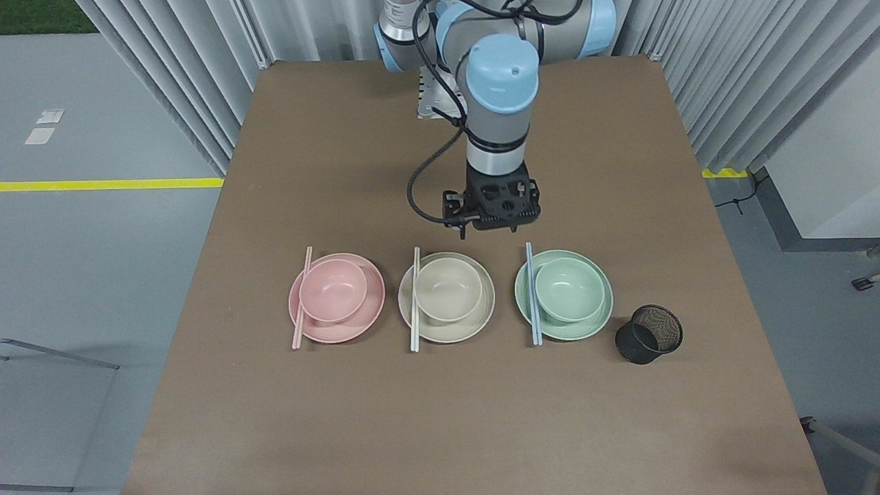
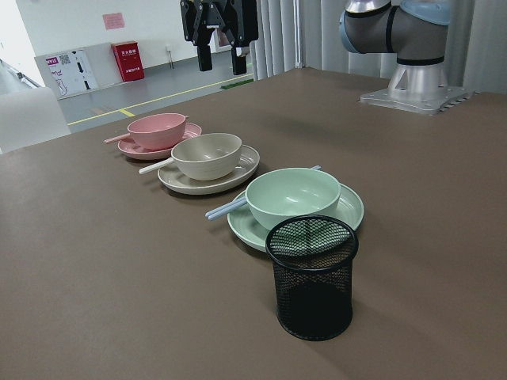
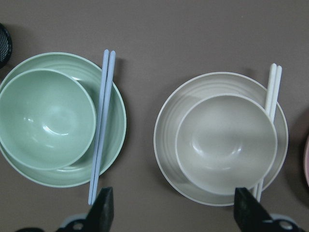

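Observation:
My gripper (image 1: pixel 488 224) hangs empty above the table, just behind the cream and mint settings; in the wrist view its two fingers (image 3: pixel 99 212) are spread apart. Three settings stand in a row: a pink bowl (image 1: pixel 333 289) on a pink plate with pink chopsticks (image 1: pixel 298 330), a cream bowl (image 1: pixel 447 289) on a cream plate with white chopsticks (image 1: pixel 414 330), and a mint bowl (image 1: pixel 569 289) on a mint plate with pale blue chopsticks (image 1: pixel 536 322). Each chopstick pair lies across its plate's side. A black mesh cup (image 2: pixel 313 309) stands beside the mint setting.
The brown table (image 1: pixel 462 421) is otherwise bare in front of the row and to both sides. The robot's base (image 2: pixel 416 99) sits at the back edge.

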